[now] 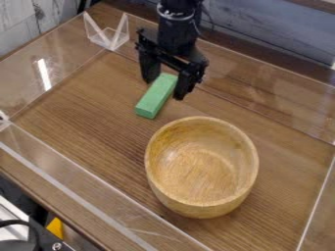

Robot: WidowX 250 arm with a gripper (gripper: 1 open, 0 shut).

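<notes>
A green rectangular block [153,98] lies on the wooden table, angled, left of centre. Above it hovers my black gripper [169,65], open, its fingers spread around the upper end of the block with nothing visibly held. A large tan bowl [201,199] sits in the lower middle of the view.
A clear, angular plastic object [106,29] stands at the top left, near the table's edge. A dark cable [20,230] lies at the bottom left corner. The left and right parts of the table [78,127] are mostly bare.
</notes>
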